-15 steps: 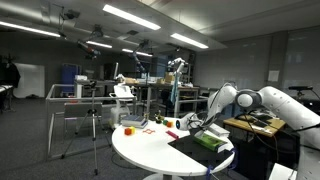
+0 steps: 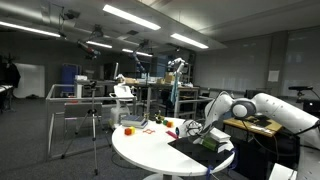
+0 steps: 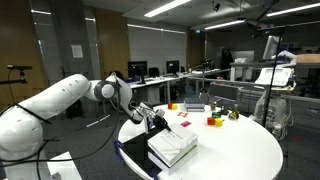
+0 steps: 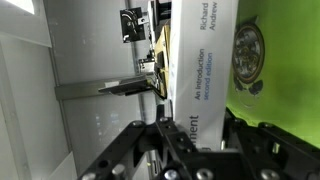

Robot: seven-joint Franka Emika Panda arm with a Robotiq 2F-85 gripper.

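A thick book point(image 4: 200, 70) with a white spine and a green cover fills the middle of the wrist view. Its spine carries printed text, including "An Introduction, second edition". My gripper is shut on it, its dark fingers on either side of the spine at the bottom of the view. In exterior view 1 a green surface, seemingly the book point(image 2: 210, 143), shows beside the arm over the black mat point(image 2: 186, 148). The gripper's tips are too small to make out there. A pale, box-like white object point(image 3: 172, 146) stands near the table's front in exterior view 2.
The round white table point(image 2: 145, 152) is largely bare on its left. Small red and yellow items point(image 3: 215, 122) lie toward its far side. A tripod point(image 2: 95, 120) stands beyond the table, and a dark chair point(image 2: 255, 160) is near the arm's base.
In exterior view 1 the arm's hand end has shifted lower and left. The green surface looks more hidden than before, with the arm covering part of it.
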